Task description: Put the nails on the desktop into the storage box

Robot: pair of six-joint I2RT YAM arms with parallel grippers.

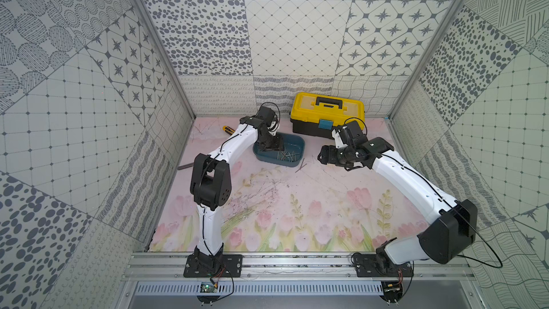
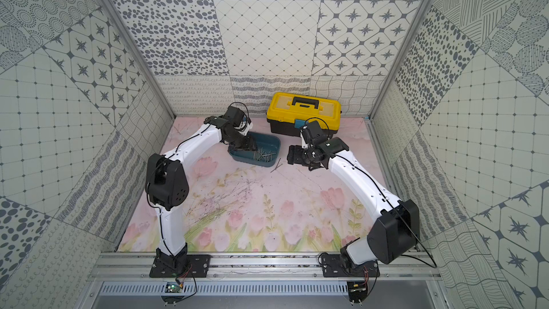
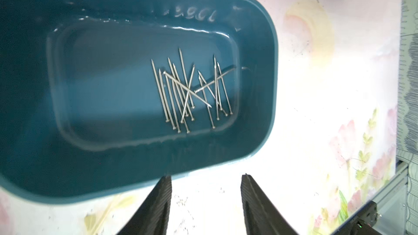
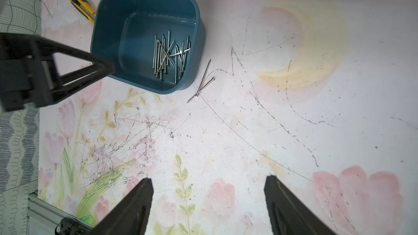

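Observation:
Two loose nails (image 4: 203,78) lie crossed on the desktop, just off the right side of the blue storage box (image 4: 150,84). Several nails (image 3: 191,91) rest inside the box, gathered toward its right half. My left gripper is above the box's near side, its fingers parted and nothing between them. In the right wrist view the left gripper's dark fingers (image 4: 82,76) reach over the box's left edge. To the right of the box and the loose nails, my right gripper hovers over bare desktop, part open and empty.
A yellow and black toolbox (image 1: 326,115) stands at the back, behind the blue box and to its right. A yellow utility knife (image 4: 81,5) lies left of the box. The front of the floral desktop (image 1: 308,211) is clear.

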